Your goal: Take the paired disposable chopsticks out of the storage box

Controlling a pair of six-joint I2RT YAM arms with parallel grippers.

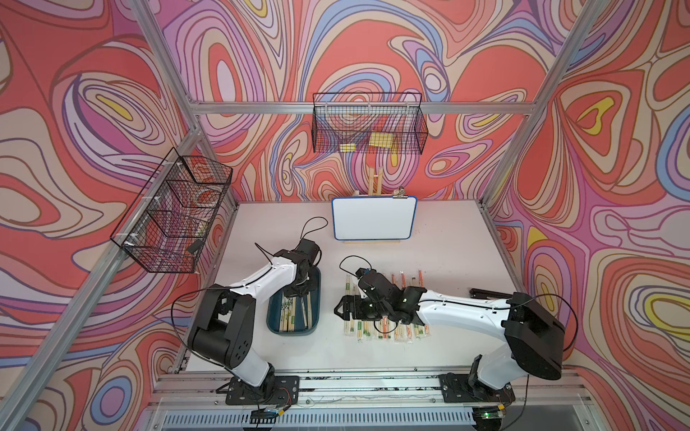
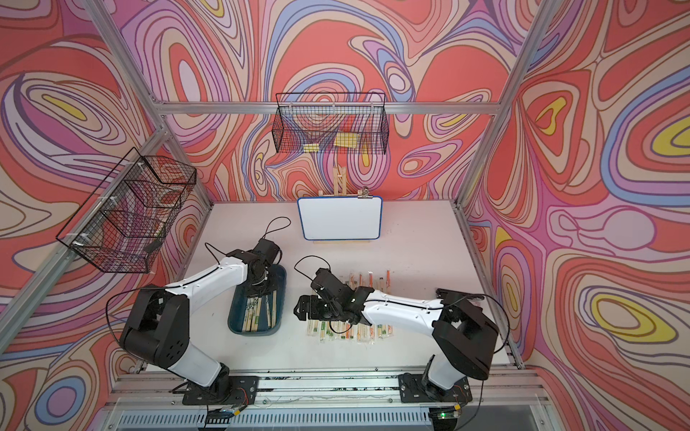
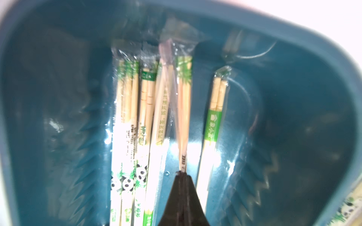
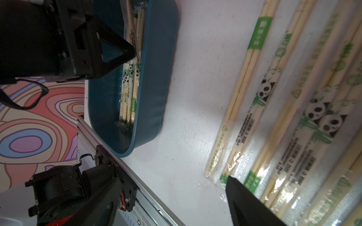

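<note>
Wrapped chopstick pairs [image 3: 128, 131] lie in the dark blue storage box [image 1: 271, 327], mostly lengthwise. In the left wrist view my left gripper is shut inside the box, its fingertips meeting a green-topped pair [image 3: 184, 98] partway along its length. Whether the wrapper is pinched between them, I cannot tell; the fingers hide what lies beneath. A green-banded pair [image 3: 213, 124] rests apart to the right. My right gripper is open and empty, beside the chopsticks laid out on the table [image 4: 256, 98].
Several wrapped pairs are spread in a row on the white table [image 1: 445, 251], partly under the right arm. A small whiteboard [image 1: 373, 218] stands at the back. Wire baskets [image 1: 370, 129] hang on the frame. Bare table lies between the box and the row.
</note>
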